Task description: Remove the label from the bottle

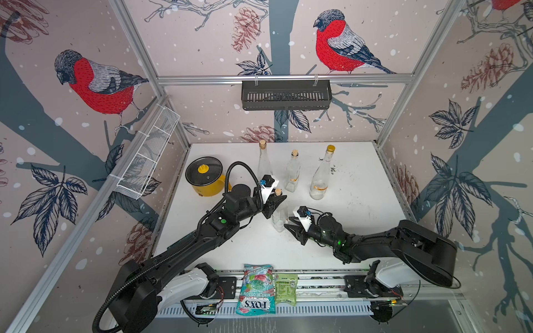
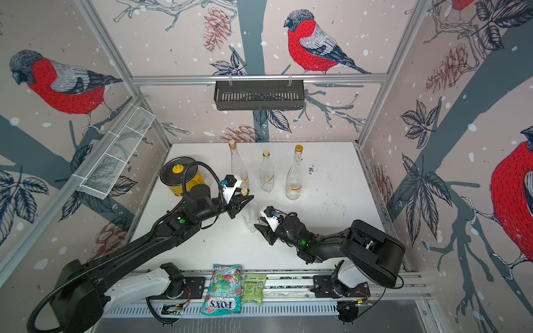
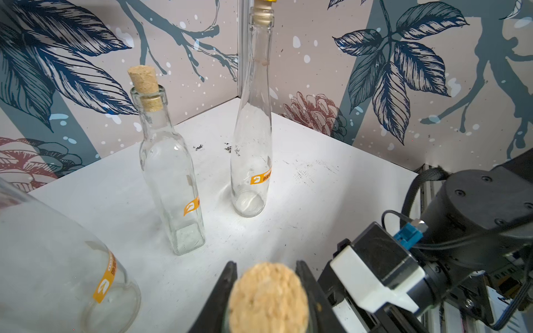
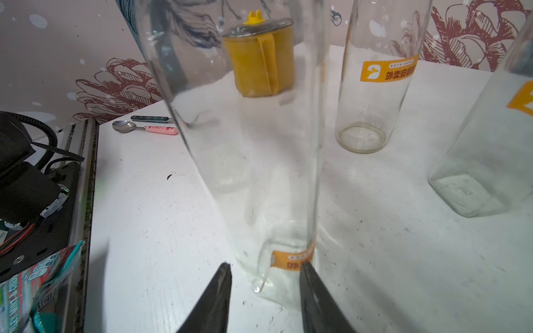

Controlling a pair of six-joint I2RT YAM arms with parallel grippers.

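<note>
A clear square bottle (image 4: 238, 161) stands mid-table with an orange label (image 4: 286, 259) low on its side in the right wrist view. My left gripper (image 1: 275, 202) is shut on the bottle's top; its cork (image 3: 268, 299) fills the space between the fingers in the left wrist view. My right gripper is part open at the bottle's lower part, its fingertips in front of the label, with nothing clearly held between them.
Three more labelled bottles (image 1: 319, 180) stand behind. A yellow pot (image 1: 204, 183) sits at the back left, two snack bags (image 1: 255, 288) at the front edge. The table's right side is clear.
</note>
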